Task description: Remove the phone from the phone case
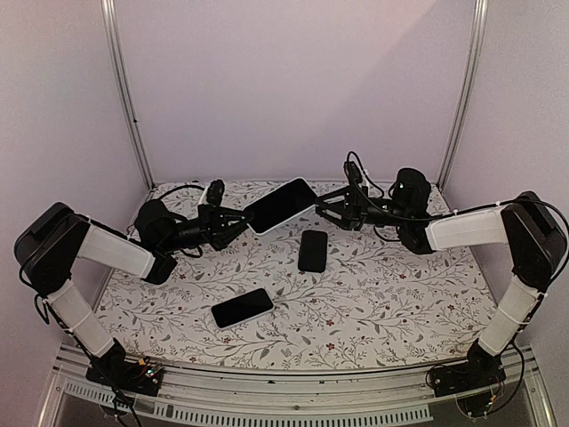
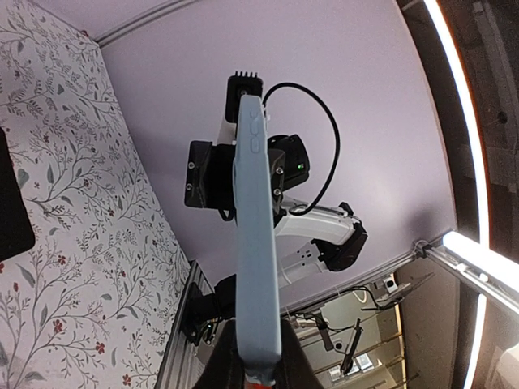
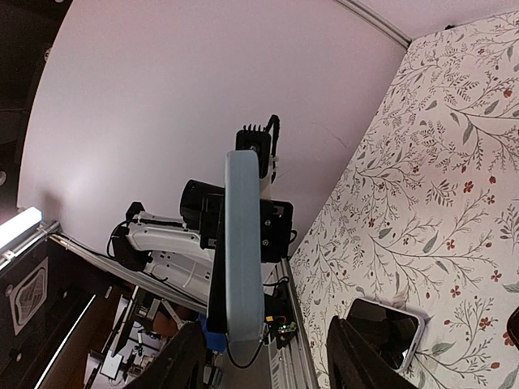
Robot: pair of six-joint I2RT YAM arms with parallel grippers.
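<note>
A phone in a pale blue case [image 1: 280,206] is held tilted above the table, its dark screen facing the top camera. My left gripper [image 1: 249,222] is shut on its left end. In the left wrist view the case [image 2: 256,243] shows edge-on, with side buttons near its far end. Close to the opposite end, at the upper right corner, my right gripper [image 1: 320,205] stands open. The right wrist view shows the case's narrow end [image 3: 243,251] ahead, between the spread fingers in direction; whether they touch it I cannot tell.
A second phone with a light rim [image 1: 243,308] lies screen up at the front left of the patterned table. A dark phone-shaped object [image 1: 313,251] lies just below the raised phone. The table's right side is clear.
</note>
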